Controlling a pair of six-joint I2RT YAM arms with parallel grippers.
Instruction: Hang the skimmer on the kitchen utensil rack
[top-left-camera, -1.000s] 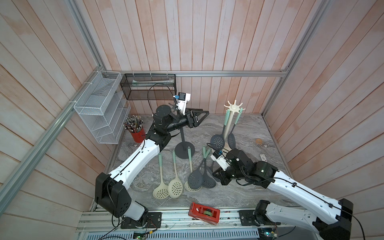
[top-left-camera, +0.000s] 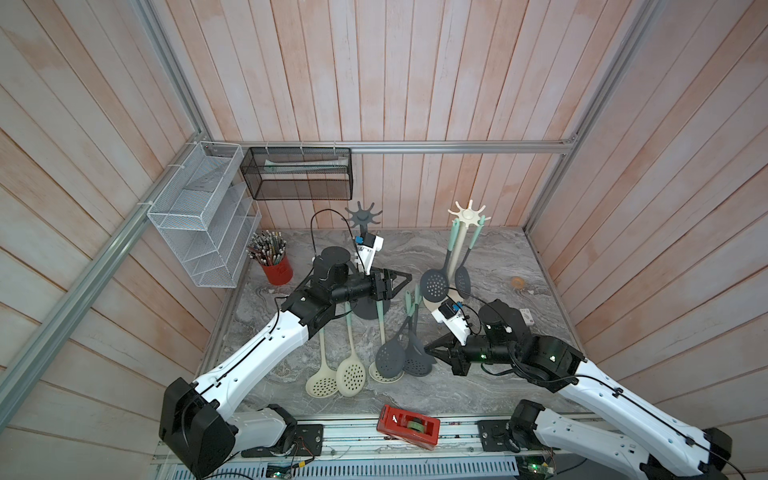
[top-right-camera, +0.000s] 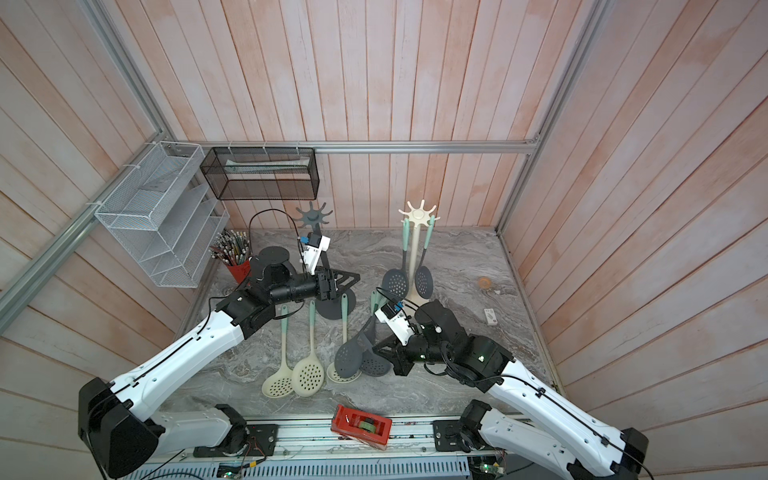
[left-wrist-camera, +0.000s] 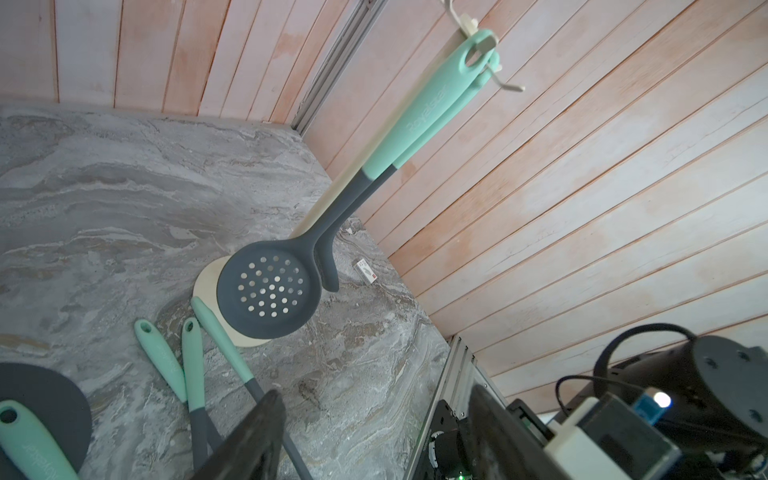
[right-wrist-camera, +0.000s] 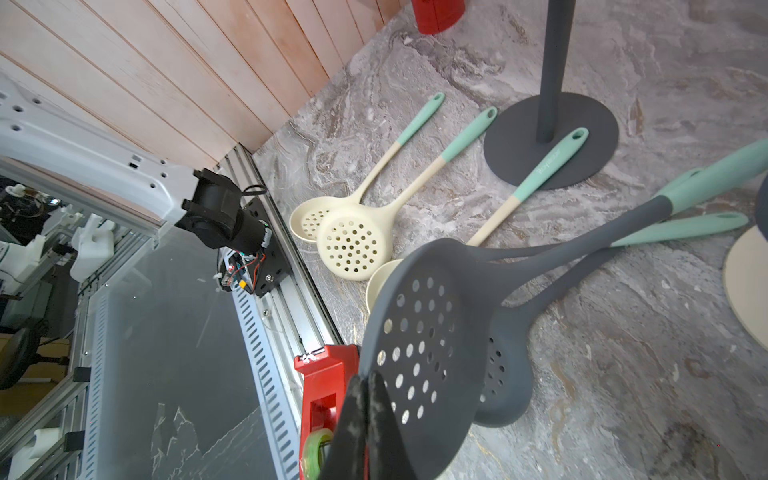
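My left gripper (top-left-camera: 400, 282) is open and empty above the utensils lying mid-counter. The cream rack (top-left-camera: 468, 214) at back right holds two dark skimmers with mint handles; its front skimmer (left-wrist-camera: 269, 289) is close ahead in the left wrist view. Several cream and dark utensils (top-left-camera: 352, 374) lie along the counter's front. My right gripper (top-left-camera: 444, 356) is low beside them. In the right wrist view its fingers are shut, their tips overlapping a dark skimmer head (right-wrist-camera: 432, 336); I cannot tell whether they touch it.
A dark rack (top-left-camera: 361, 214) stands at back centre. A red cup of cutlery (top-left-camera: 277, 270) is at left, below wire baskets (top-left-camera: 192, 192). A red tape dispenser (top-left-camera: 408, 425) sits on the front rail. Bare counter (top-left-camera: 536, 312) lies at right.
My left arm has come down from in front of the dark rack toward the lying utensils. My right arm has shifted slightly right.
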